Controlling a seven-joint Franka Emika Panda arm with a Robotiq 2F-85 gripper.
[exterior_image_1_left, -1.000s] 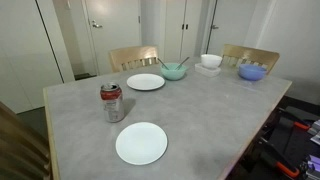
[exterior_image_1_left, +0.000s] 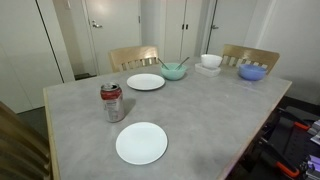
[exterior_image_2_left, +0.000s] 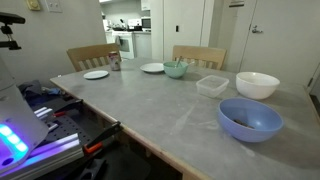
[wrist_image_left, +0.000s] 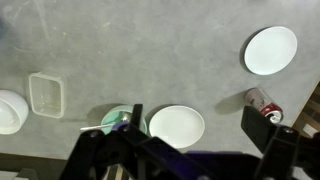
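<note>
In the wrist view my gripper stands open, its two dark fingers wide apart and nothing held between them. It hangs above the table; a white plate (wrist_image_left: 177, 127) shows through the gap. A red and silver can (exterior_image_1_left: 112, 103) stands upright at the left of the table. Nearer the camera lies a second white plate (exterior_image_1_left: 141, 143). Behind the can is the other plate (exterior_image_1_left: 145, 82), beside a green bowl (exterior_image_1_left: 174, 72) with utensils leaning in it. A blue bowl (exterior_image_2_left: 250, 119) sits at the far end, with something small and dark inside.
A clear rectangular container (exterior_image_2_left: 212, 87) and a white bowl (exterior_image_2_left: 257, 86) stand near the blue bowl. Chairs (exterior_image_2_left: 199, 60) line the table's far side. The grey tabletop (exterior_image_2_left: 165, 107) is bare across its middle.
</note>
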